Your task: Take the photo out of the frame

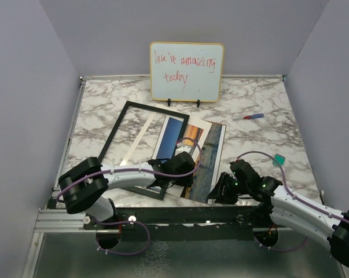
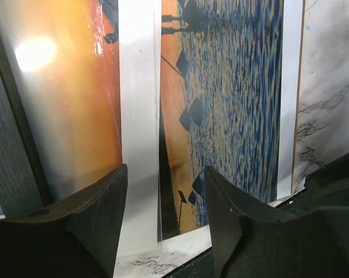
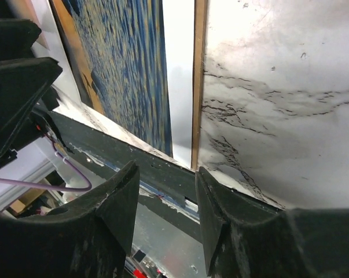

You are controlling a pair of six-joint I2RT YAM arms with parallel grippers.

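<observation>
The black frame (image 1: pixel 111 136) lies flat at the left of the marble table, overlapping a sunset photo (image 1: pixel 194 135) with a white border. Beneath that photo's right side is a backing with a sea picture (image 1: pixel 210 147). In the left wrist view, my left gripper hovers over the strip where the photo's white border (image 2: pixel 140 104) lies on the sea picture; its fingers are apart with nothing between them. My right gripper stands at the lower right corner of the sea picture (image 3: pixel 125 52), fingers apart, around the end of its white border and brown edge (image 3: pixel 197 87).
A screwdriver (image 1: pixel 253 116) and a green block (image 1: pixel 279 159) lie on the right of the table. A whiteboard (image 1: pixel 186 72) stands at the back. Bare marble stretches right of the picture; the table's front edge runs close by both grippers.
</observation>
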